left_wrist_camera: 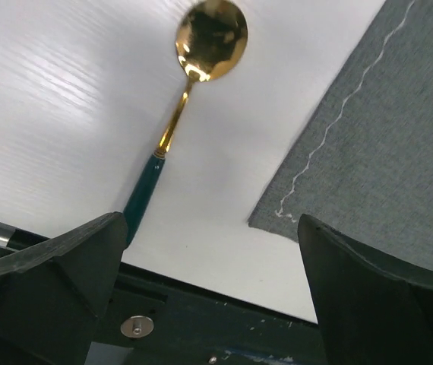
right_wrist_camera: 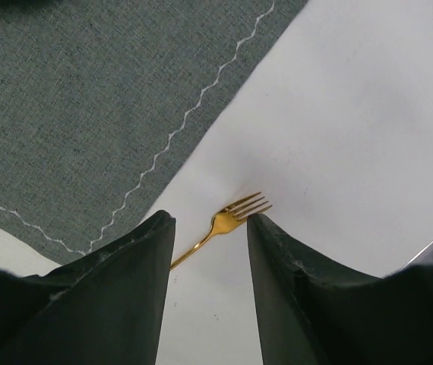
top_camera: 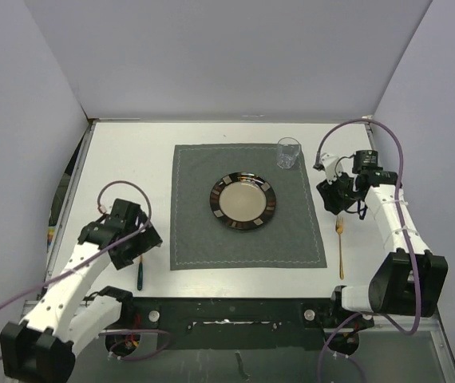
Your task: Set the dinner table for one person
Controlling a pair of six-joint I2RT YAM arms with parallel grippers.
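A dark-rimmed plate (top_camera: 243,201) sits near the middle of the grey placemat (top_camera: 203,247), and a clear glass (top_camera: 288,152) stands at the mat's upper right corner. Left of the mat lies a gold spoon with a green handle (left_wrist_camera: 142,199); its bowl is hidden from above by my left gripper (top_camera: 149,249). That gripper is open over the spoon, its fingers (left_wrist_camera: 64,274) wide apart and nothing between them. To the right of the mat, a gold fork (top_camera: 340,247) lies on the white table. My right gripper hovers over the fork's tine end, part open and empty.
White table (top_camera: 136,152) shows clear on both sides of the mat. A dark bar (top_camera: 219,323) runs along the front edge. Grey walls (top_camera: 235,60) close off the back and sides.
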